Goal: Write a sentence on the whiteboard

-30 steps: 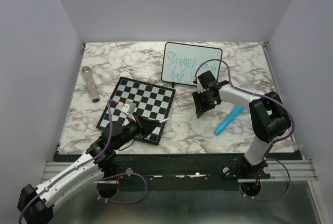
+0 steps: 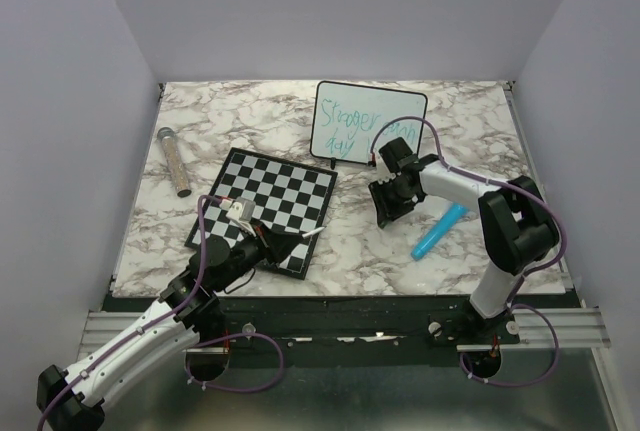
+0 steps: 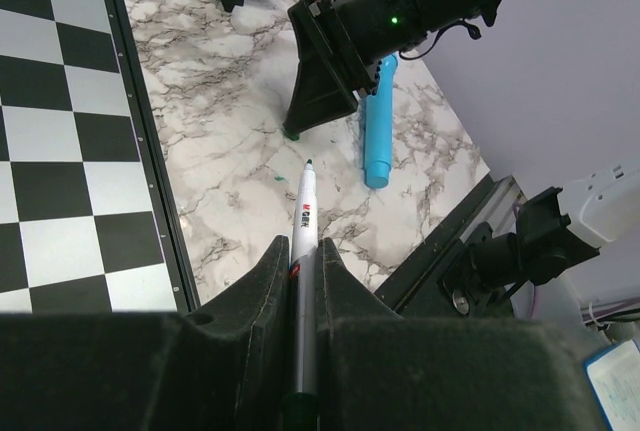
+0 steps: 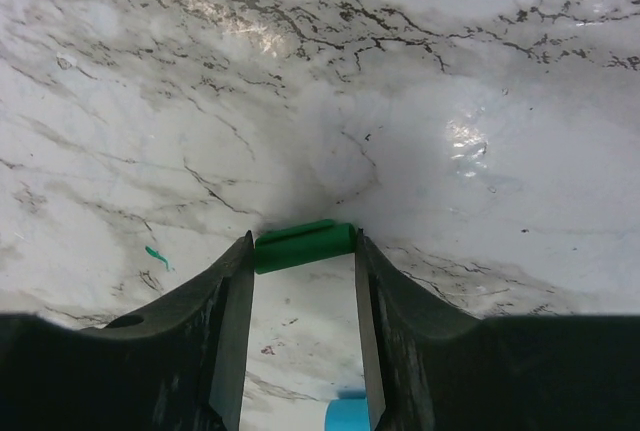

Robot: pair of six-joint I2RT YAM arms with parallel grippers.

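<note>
A white marker (image 3: pixel 306 213) with a green tip stands between the fingers of my left gripper (image 2: pixel 290 239), which is shut on it over the front corner of the chessboard. In the right wrist view a green cap (image 4: pixel 305 246) spans the space between the fingertips of my right gripper. Those fingers are apart, at the cap's ends; whether they grip it cannot be told. At the back, the whiteboard (image 2: pixel 340 149) stands upright with green handwriting, reading roughly "Stroger" and "day". My right arm hides part of the writing.
The chessboard (image 2: pixel 329 183) lies left of centre. A light blue cylinder (image 2: pixel 438 232) lies right of my right gripper. At the far left is a slim container (image 2: pixel 174 163). Small green marks (image 4: pixel 157 257) are on the marble table. Bare table lies between the two grippers.
My right gripper has stayed over the same patch of table, low by the green cap. The left gripper and marker have hardly moved.
</note>
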